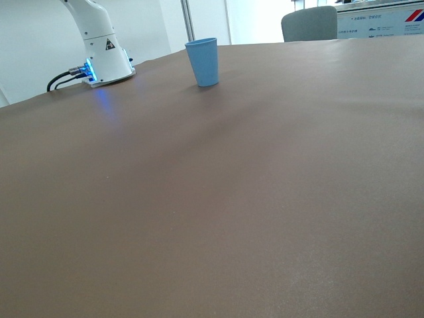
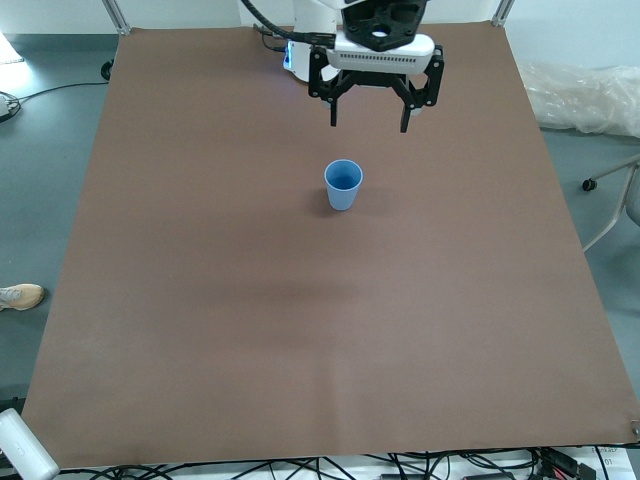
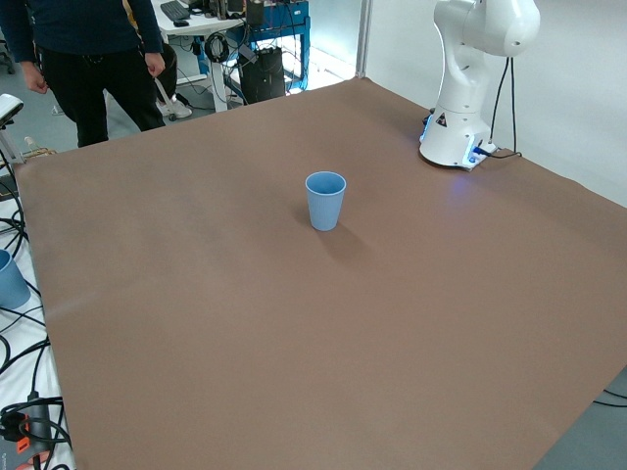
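A blue plastic cup (image 2: 343, 186) stands upright near the middle of the brown table (image 2: 330, 320); it also shows as the cup (image 1: 203, 63) in the top view and the cup (image 3: 324, 203) in the right view. In the left view my black gripper (image 2: 369, 121) hangs from the white arm above the far part of the table, beyond the cup, its two fingers apart with nothing seen between them. The gripper is out of sight in the top and right views.
The arm's white base (image 3: 453, 137) stands at a table edge. A second blue cup (image 3: 10, 281) is among cables on a side surface in the right view. A person stands beyond the table. The table is otherwise clear.
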